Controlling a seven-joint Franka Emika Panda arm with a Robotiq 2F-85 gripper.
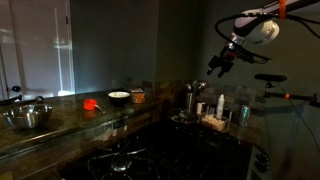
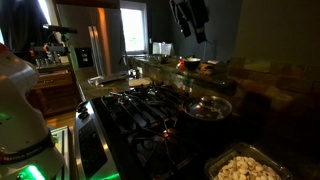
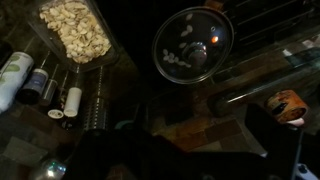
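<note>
My gripper hangs high over the right end of the stove, its fingers spread with nothing between them. In the wrist view the dark fingers frame the bottom, and the gripper looks down on the counter from well above. A round pan there holds a few pale pieces; in the second exterior view the same pan sits at the back of the stove. Beside it is a clear rectangular tray, well filled with pale pieces. The gripper touches neither.
Bottles and jars stand near the tray. An orange can is at the right of the wrist view. On the raised ledge are a metal bowl, a red cup and a white bowl.
</note>
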